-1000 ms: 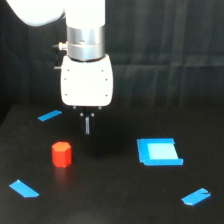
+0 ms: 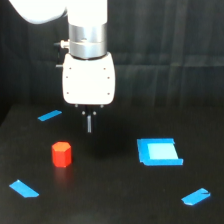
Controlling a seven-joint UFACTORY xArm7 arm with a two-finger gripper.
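A red block (image 2: 62, 154) with a roughly hexagonal outline stands on the black table at the left. Above it and slightly to its right hangs my gripper (image 2: 89, 126), pointing down and apart from the block. Its dark fingers are small and blend with the background, so how the fingers stand does not show. On the right lies a pale square (image 2: 161, 151) edged with blue tape (image 2: 142, 153), and its surface is bare.
Blue tape strips lie at the back left (image 2: 50, 115), front left (image 2: 24, 188) and front right (image 2: 196, 197). The table between the red block and the taped square is clear. A dark curtain (image 2: 160, 60) hangs behind.
My gripper has shifted very slightly to the right and a little lower or higher by too small an amount to judge. The red block and the taped square have not moved.
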